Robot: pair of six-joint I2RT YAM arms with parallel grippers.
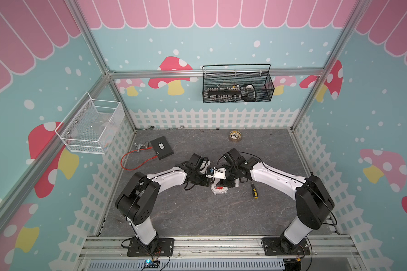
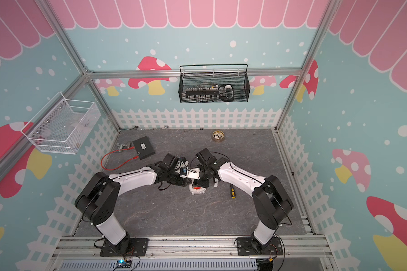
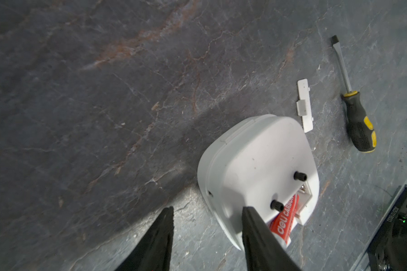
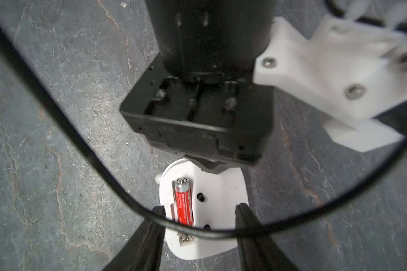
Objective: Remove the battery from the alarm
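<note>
The white alarm (image 3: 257, 167) lies on the table with its battery slot uncovered and a red AA battery (image 4: 184, 205) in it. My left gripper stands open at the alarm's rounded side in the left wrist view, the alarm's white edge visible between its fingers. My right gripper is open above the alarm, fingers either side of it in the right wrist view; a black cable crosses in front. In both top views the two grippers are close together and partly hide the alarm.
A small white cover (image 3: 304, 117) and a screwdriver (image 3: 360, 122) lie right of the alarm. A dark box (image 1: 162, 147) with a red lead is at back left, a round container (image 1: 235, 134) at the back. Both baskets hang on the walls.
</note>
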